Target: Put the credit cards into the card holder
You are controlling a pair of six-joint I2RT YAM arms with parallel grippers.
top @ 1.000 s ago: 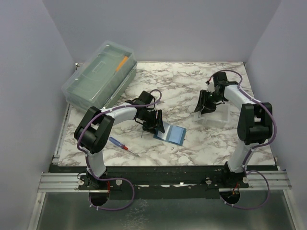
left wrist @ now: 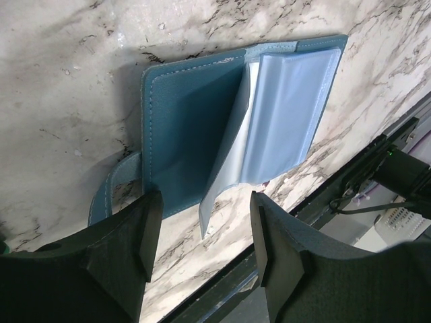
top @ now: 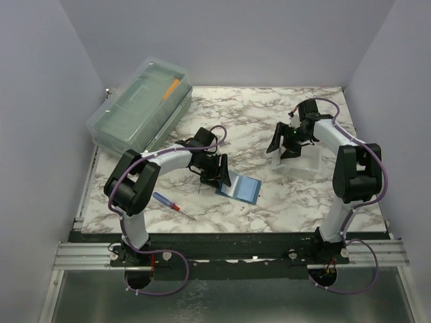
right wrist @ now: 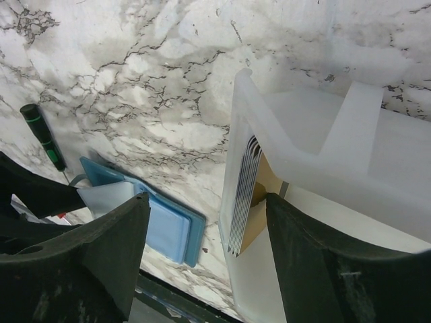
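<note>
The blue card holder (top: 246, 189) lies open on the marble table, one pale sleeve page (left wrist: 232, 151) lifted upright. My left gripper (top: 217, 183) is over its left part, its fingers apart with the lower tip of that page in the gap, touching neither finger visibly. Several thin cards (right wrist: 245, 192) stand on edge in a white, partly see-through box (top: 315, 161), beside a brown piece (right wrist: 264, 208). Around the near wall and cards of this box, my right gripper (top: 280, 153) stands open, holding nothing. In the right wrist view, the left gripper's fingers are partly cut off.
A screwdriver (top: 172, 204) lies front left of the holder. A large lidded grey-green container (top: 140, 106) fills the back left. The table's middle (top: 236, 111) is clear toward the back.
My right gripper's fingers have spread apart at the box's left side, the left finger moving outward. The left arm and the card holder look unmoved.
</note>
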